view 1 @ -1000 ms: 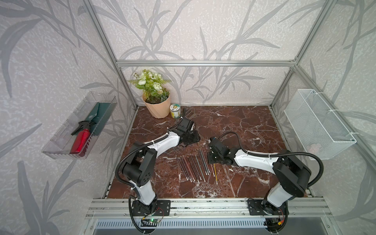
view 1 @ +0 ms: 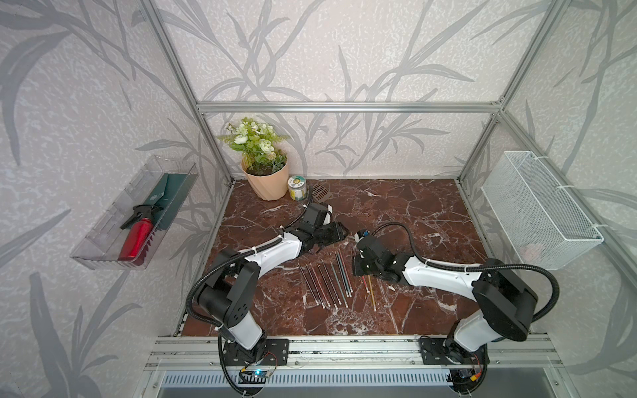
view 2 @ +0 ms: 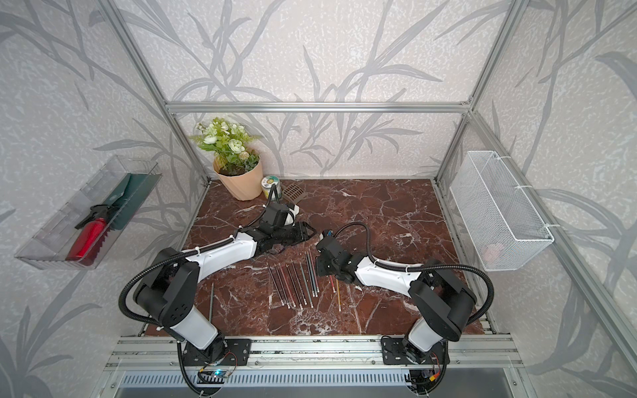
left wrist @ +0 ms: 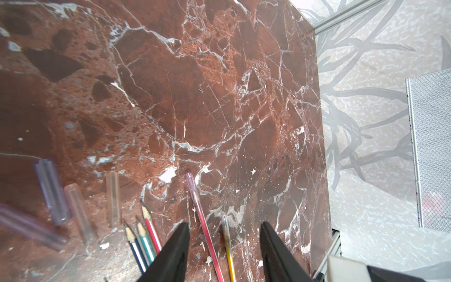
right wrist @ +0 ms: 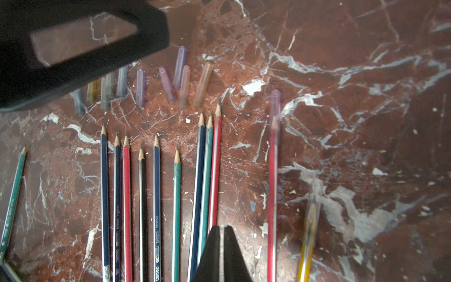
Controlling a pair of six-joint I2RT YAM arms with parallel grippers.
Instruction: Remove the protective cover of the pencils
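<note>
A red pencil point(right wrist: 273, 178) and a yellow pencil point(right wrist: 307, 239) lie on the table with clear covers over their tips. To their left, several bare-tipped pencils point(right wrist: 157, 197) lie roughly side by side. Loose clear covers point(right wrist: 141, 88) are scattered beyond those tips. My left gripper is open above the table, its fingers apart and the yellow pencil seen below between them. My right gripper has its fingertips close together with a narrow gap and nothing visible between; it appears over the pencils, left of the red one.
A flowerpot point(view 1: 266, 183) and a small can point(view 1: 297, 188) stand at the back left. Baskets hang at both sides, a clear one point(view 1: 99, 246) and a white mesh one point(view 1: 544, 205). The back right tabletop is clear.
My right gripper closed to the left of the red pencil and didn't catch it. My left gripper has moved slightly right, towards the right gripper, which has stayed nearly in place.
</note>
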